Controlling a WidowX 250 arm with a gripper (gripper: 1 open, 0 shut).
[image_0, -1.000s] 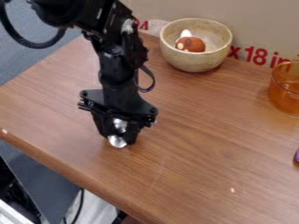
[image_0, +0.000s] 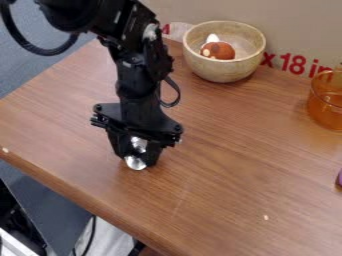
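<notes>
My black gripper (image_0: 138, 148) is lowered onto the wooden table (image_0: 214, 200), left of centre. A shiny silver object (image_0: 135, 162) sits at its fingertips, low against the tabletop. The fingers partly hide it, and I cannot tell whether they are closed on it.
A pale bowl (image_0: 223, 61) at the back holds a reddish-brown item and something white. An orange translucent container (image_0: 326, 103) stands at the right edge, with a small purple item (image_0: 338, 178) below it, partly out of view. The front and middle right of the table are clear.
</notes>
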